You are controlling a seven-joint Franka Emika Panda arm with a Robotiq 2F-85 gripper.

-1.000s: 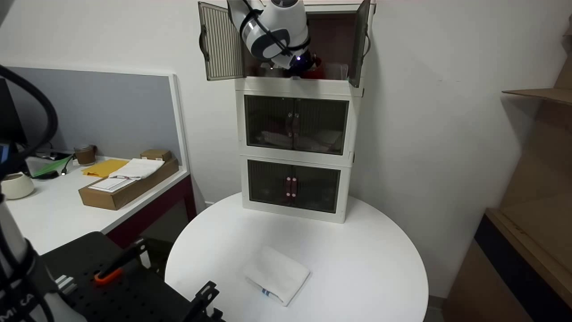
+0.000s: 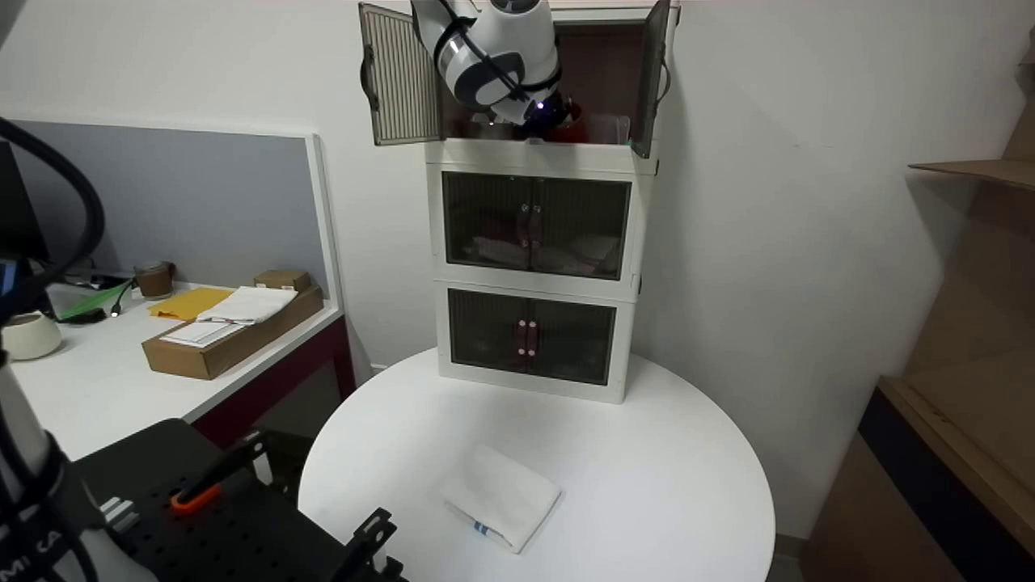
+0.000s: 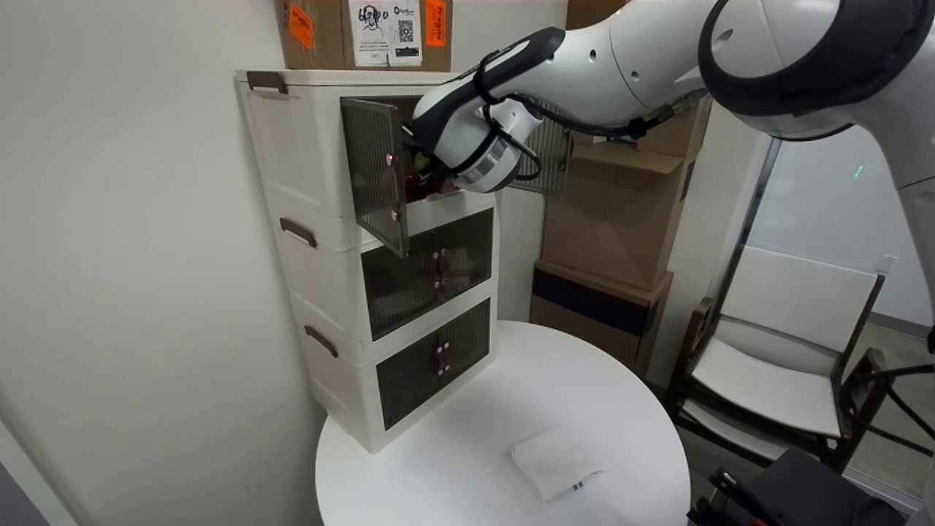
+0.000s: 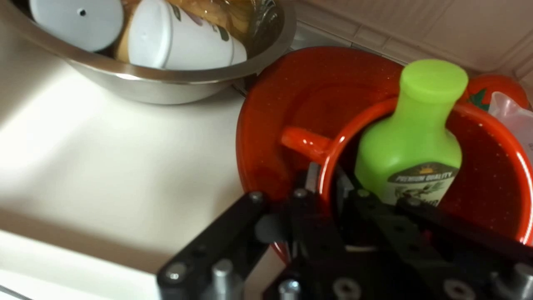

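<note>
In the wrist view my gripper is shut on the near-left wall of a red pot [image 4: 522, 175], one finger outside the rim and the other inside. A short red handle sticks out beside the outer finger. Inside the pot leans a green bottle [image 4: 424, 125] with a label. Beneath the pot lies a wide red plate [image 4: 267, 115]. From outside, the arm reaches into the open top compartment of the white cabinet [image 2: 543, 152]; there the fingertips are too dark to make out.
Left of the plate, a metal bowl [image 4: 165, 92] holds white containers [image 4: 200, 42]. A tomato-like item [image 4: 504, 89] sits behind the pot. Open doors [image 2: 403, 82] flank the compartment on both sides. Below, a folded white cloth [image 2: 504, 495] lies on the round table [image 2: 669, 466].
</note>
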